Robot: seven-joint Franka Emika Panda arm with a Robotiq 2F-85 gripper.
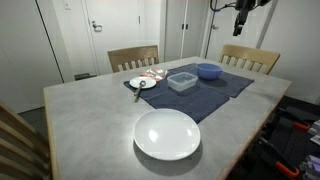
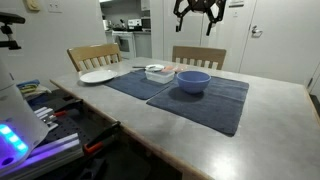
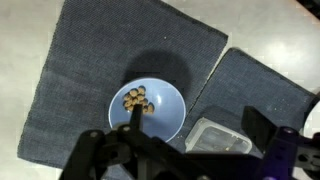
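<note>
High above the table, my gripper [image 2: 195, 28] stands open with its two fingers spread and nothing between them. In the wrist view the blue bowl [image 3: 172, 109] lies below the gripper, nearer the left finger; several small brown round pieces [image 3: 137, 100] sit inside it. The bowl [image 1: 209, 72] rests on a dark mat beside a clear rectangular container [image 1: 182, 82]. That container [image 3: 219, 140] shows partly behind the fingers in the wrist view, and its contents cannot be made out.
A large white plate [image 1: 167, 135] lies at the table's near end. A small white plate [image 1: 145, 80] with a metal spoon [image 1: 138, 92] is farther back. Dark mats [image 2: 215, 107] cover part of the table; the bare tabletop [image 1: 85, 120] at left is clear. Chairs [image 1: 249, 58] surround it.
</note>
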